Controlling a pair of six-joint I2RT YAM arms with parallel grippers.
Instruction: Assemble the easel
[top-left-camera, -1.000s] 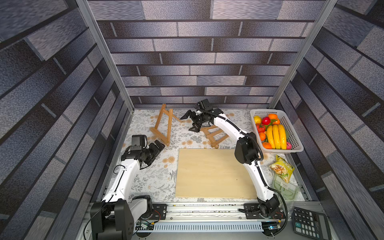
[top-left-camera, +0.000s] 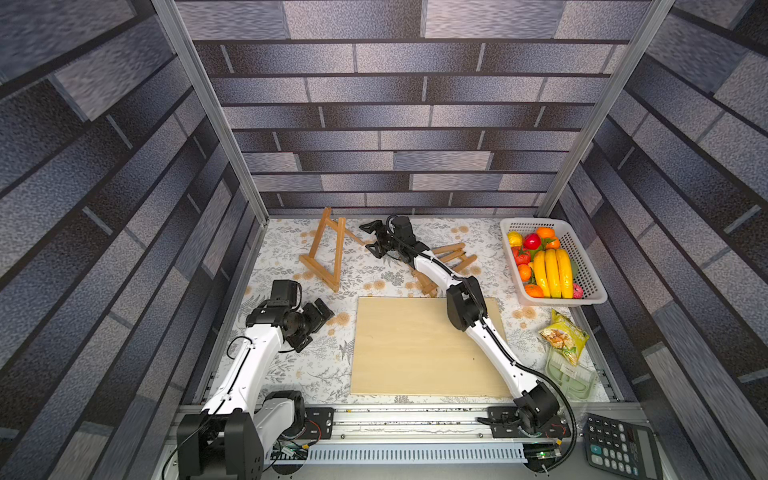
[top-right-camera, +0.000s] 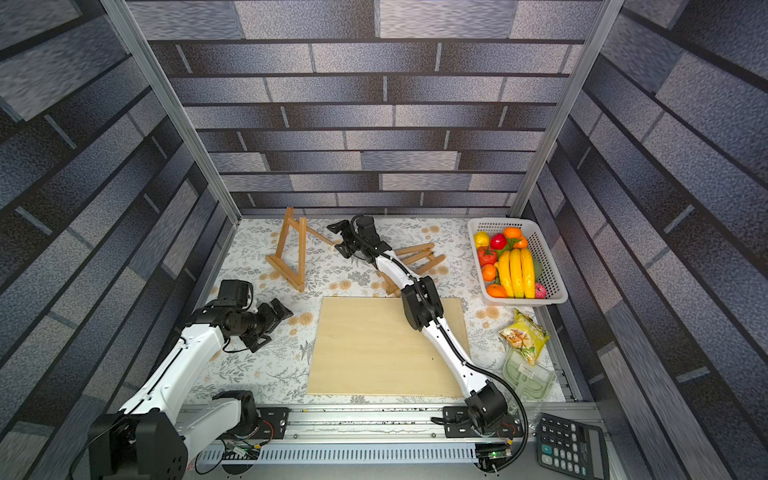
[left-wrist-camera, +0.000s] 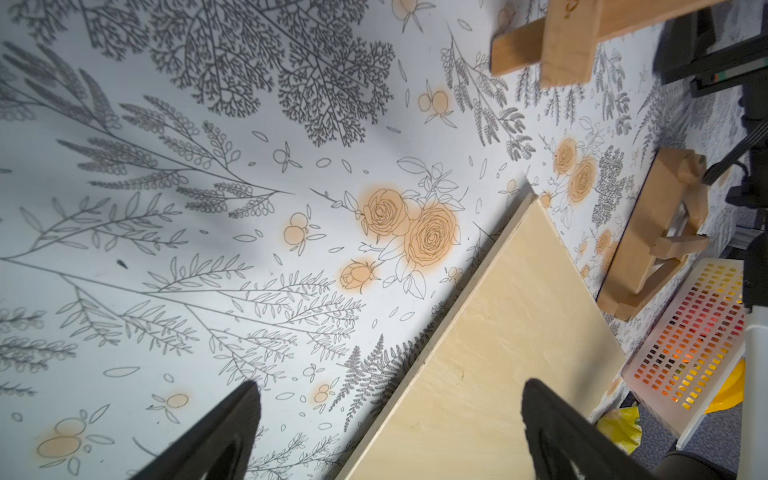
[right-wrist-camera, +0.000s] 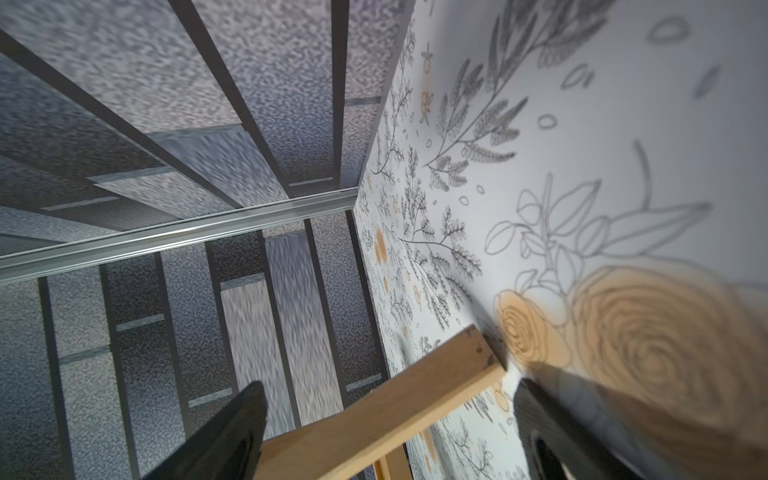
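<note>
A wooden easel frame (top-left-camera: 338, 256) lies at the back left, with a slat (right-wrist-camera: 400, 400) reaching rightward from it. My right gripper (top-left-camera: 369, 238) is open low over the table at that slat's right end, which shows between and beyond its fingers in the right wrist view. More wooden pieces (top-left-camera: 428, 281) lie behind the board, partly hidden by the right arm. My left gripper (top-left-camera: 320, 328) stands open over the cloth left of the board (top-left-camera: 408, 352), nothing between its fingers.
A basket (top-left-camera: 590, 272) of fruit sits at the back right, with a snack bag (top-left-camera: 564, 336) and a green container (top-left-camera: 569, 376) in front of it. The board is mostly clear, crossed at its right by my right arm. Walls enclose the table.
My right gripper has dipped and shifted slightly left toward the slat's end, the arm straightening. My left gripper has moved a little toward the front and right.
</note>
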